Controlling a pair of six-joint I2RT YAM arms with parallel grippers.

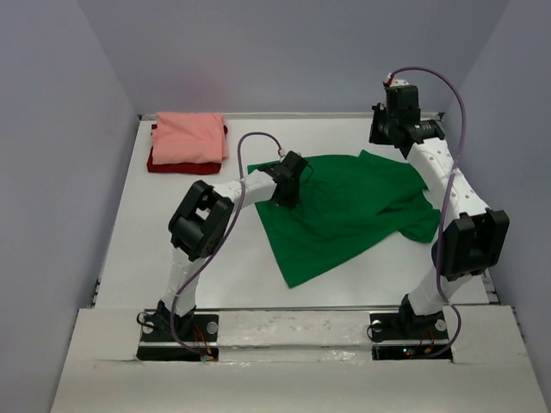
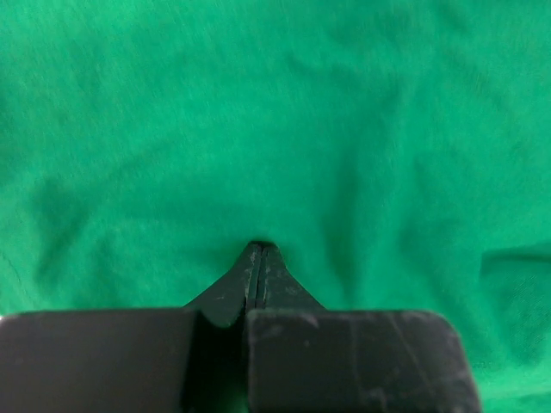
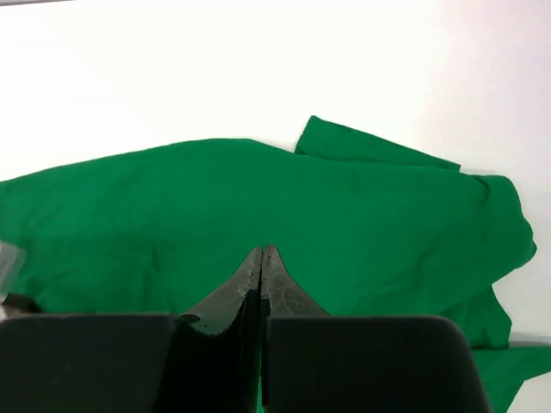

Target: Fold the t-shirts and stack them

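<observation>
A green T-shirt (image 1: 323,232) lies spread on the white table, its right part rumpled with an edge folded over. My left gripper (image 1: 288,200) is shut low over the shirt's upper left, its tips (image 2: 258,254) at the cloth; whether any cloth is between them is unclear. My right gripper (image 1: 375,129) is shut and held over the far right edge of the shirt; in the right wrist view its closed tips (image 3: 263,258) show above the cloth. A folded pink shirt (image 1: 188,133) rests on folded red cloth (image 1: 185,168) at the back left.
The white table (image 1: 146,232) is bare on the left and along the back middle. Grey walls (image 1: 275,56) border it at the back and sides.
</observation>
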